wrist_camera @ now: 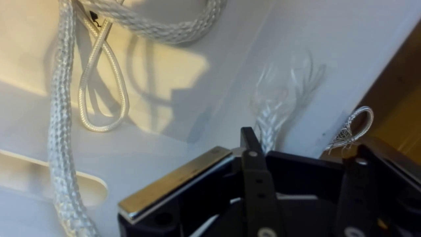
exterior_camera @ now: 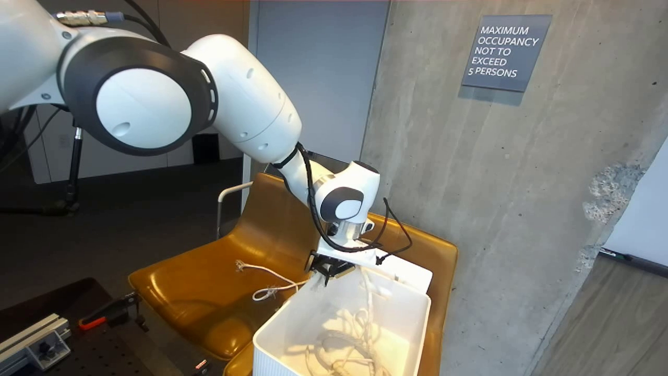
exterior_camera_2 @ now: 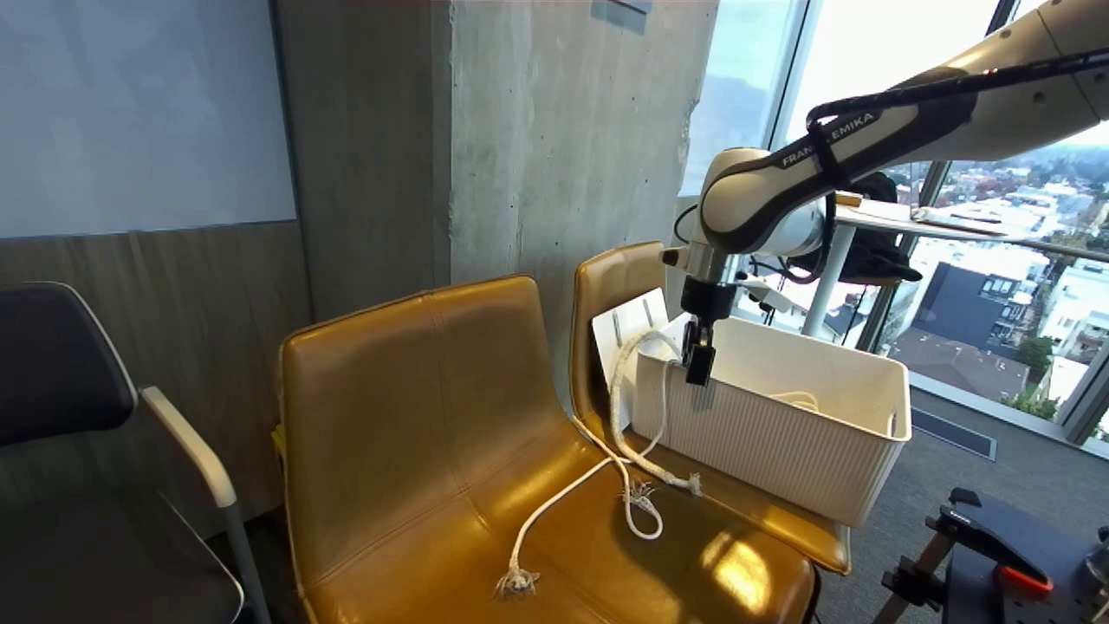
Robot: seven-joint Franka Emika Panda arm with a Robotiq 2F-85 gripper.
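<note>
My gripper (exterior_camera: pixel 326 275) is shut at the corner of the white bin (exterior_camera: pixel 420 332), beside its rim. In the wrist view, a frayed white rope end (wrist_camera: pixel 269 126) sticks out right by the fingertips of the gripper; I cannot tell whether it is pinched or behind them. Another thick braided rope (wrist_camera: pixel 61 114) runs down past the bin's slot handle. A thin cord loop (wrist_camera: pixel 118 98) hangs against the inner wall. Several ropes (exterior_camera: pixel 347 351) lie on the bin's floor. Outside, a white rope (exterior_camera_2: pixel 567 489) with a frayed end trails over the tan chair seat.
The bin stands on a tan chair (exterior_camera_2: pixel 811 532) against another tan chair (exterior_camera_2: pixel 416 416). A white panel (exterior_camera_2: pixel 624 312) leans on the backrest behind it. A concrete wall (exterior_camera: pixel 501 219) rises close behind. A dark table (exterior_camera: pixel 94 344) with tools stands at front left.
</note>
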